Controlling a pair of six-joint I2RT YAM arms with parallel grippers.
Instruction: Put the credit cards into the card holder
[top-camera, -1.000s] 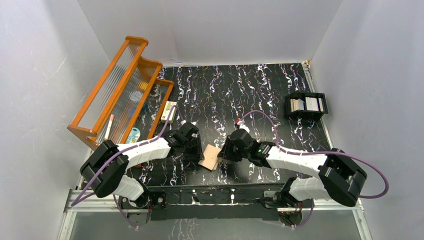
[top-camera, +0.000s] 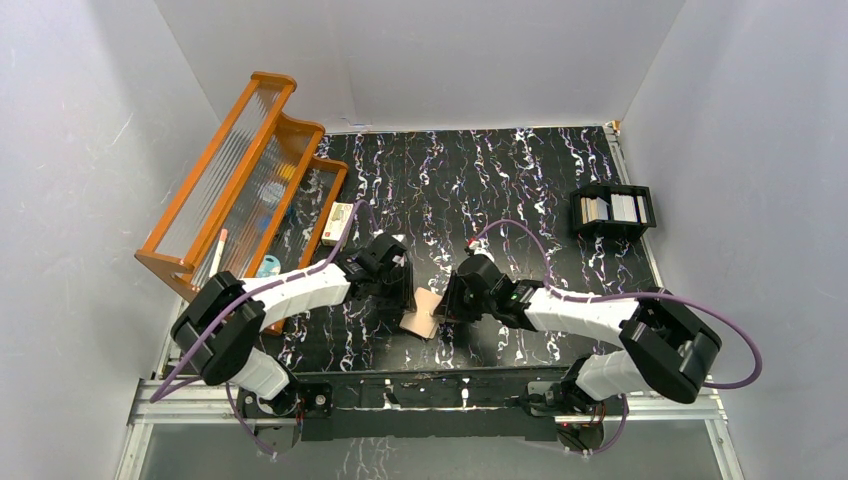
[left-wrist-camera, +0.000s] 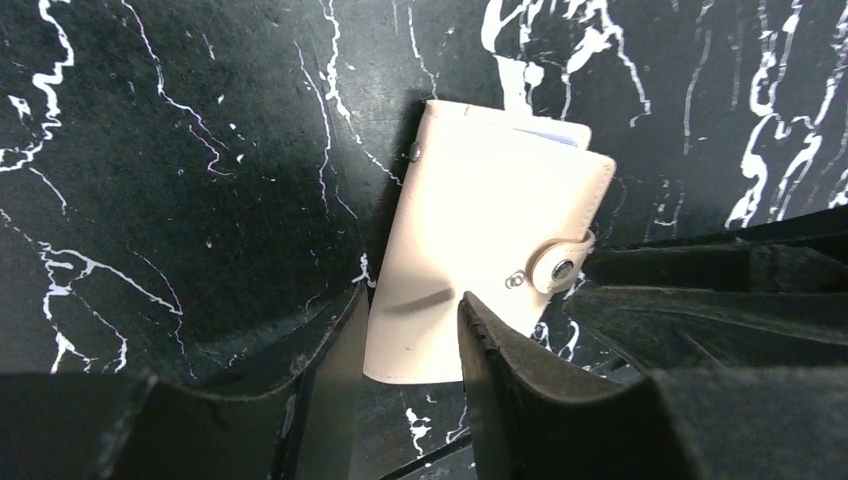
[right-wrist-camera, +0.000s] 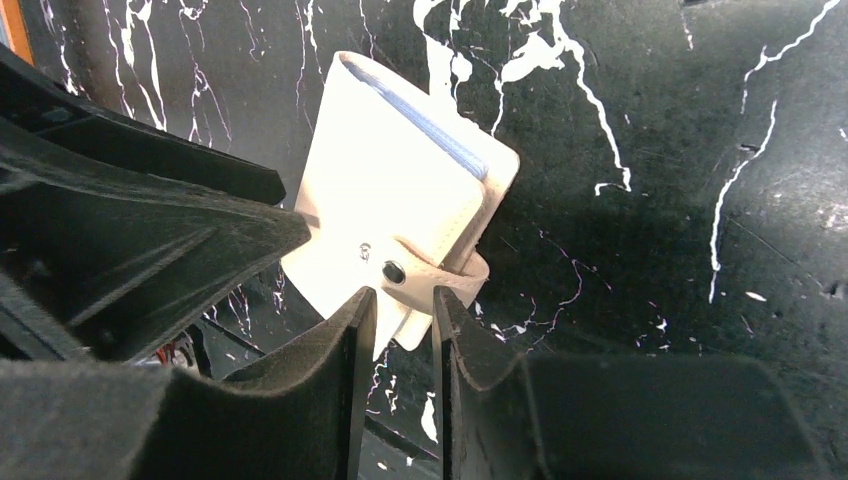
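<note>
A beige leather card holder (top-camera: 421, 311) with a snap strap (left-wrist-camera: 553, 268) lies on the black marbled table between my grippers; blue-grey lining shows along its edge. My left gripper is part open over the holder's lower left end, its fingers apart. My right gripper is also part open, its fingertips at the strap (right-wrist-camera: 425, 282), a gap between them. From each wrist view the other gripper shows as a dark shape beside the holder. I cannot pick out loose credit cards near it.
A wooden rack (top-camera: 266, 130) with ribbed clear panels stands at the left, a small box (top-camera: 337, 223) beside it. A black tray (top-camera: 611, 227) with card-like items sits at the right. The middle back of the table is clear.
My left gripper has moved slightly up and right in the top view, and the right arm has shifted slightly. The card holder stays nearly in place.
</note>
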